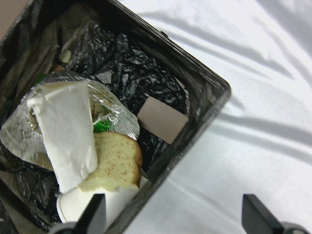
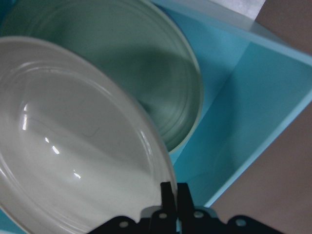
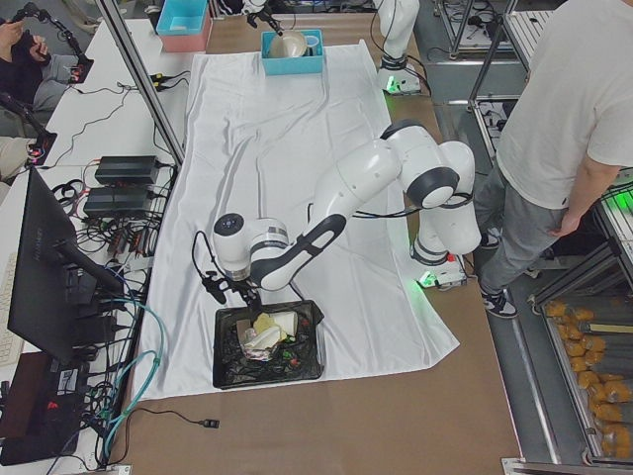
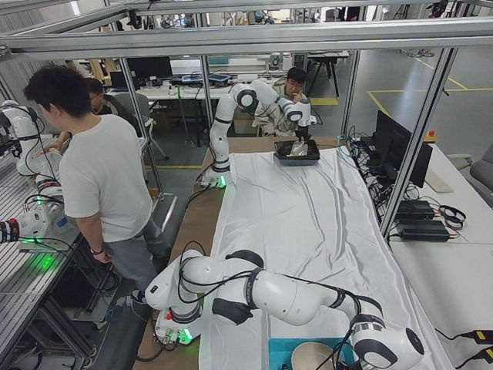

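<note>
A black-lined bin (image 3: 229,358) at the near end holds bread (image 1: 117,158), a white folded paper (image 1: 66,131), crumpled foil and scraps. My left gripper hangs open above its edge, nothing between the fingers. At the far end, a blue box (image 2: 253,112) holds a green plate (image 2: 156,73) under a white bowl or plate (image 2: 73,141). My right gripper is shut on the white dish's rim.
White cloth (image 3: 277,119) covers the table, mostly clear between bin and box. A monitor (image 3: 45,267) and cables line the left; a person (image 3: 539,148) stands at the right.
</note>
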